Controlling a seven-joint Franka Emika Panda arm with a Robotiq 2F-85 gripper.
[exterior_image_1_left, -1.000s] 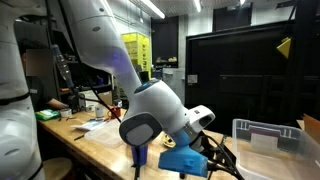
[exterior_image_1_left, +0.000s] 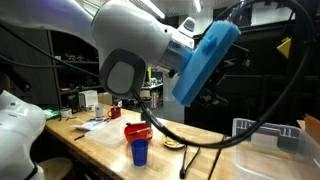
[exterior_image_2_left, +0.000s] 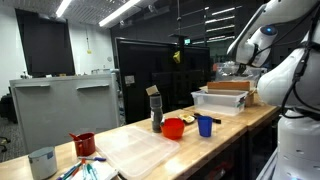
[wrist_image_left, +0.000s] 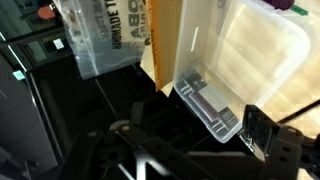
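Observation:
My gripper has its dark fingers wide apart at the lower edge of the wrist view. Beyond and between them shows a clear plastic shape with a pale label (wrist_image_left: 212, 98); whether it is a separate box or part of the bin I cannot tell. No firm contact with it shows. The large clear bin (wrist_image_left: 250, 45) fills the upper right there, with a dark purple item (wrist_image_left: 290, 8) at its far edge. In exterior view 2 my gripper (exterior_image_2_left: 236, 66) hangs high above the bin (exterior_image_2_left: 218, 103). Exterior view 1 has the bin (exterior_image_1_left: 272, 160) at right.
A blue cup (exterior_image_1_left: 139, 152) and a red bowl (exterior_image_1_left: 138, 131) stand on the table, left of the bin. Near the table's far end are a pot (exterior_image_2_left: 43, 162) and a red cup (exterior_image_2_left: 84, 145). A clear bag (wrist_image_left: 105, 35) appears in the wrist view.
The arm has risen and come closer to the exterior camera, with its blue-capped joint swinging up and right. Objects on the table look unmoved.

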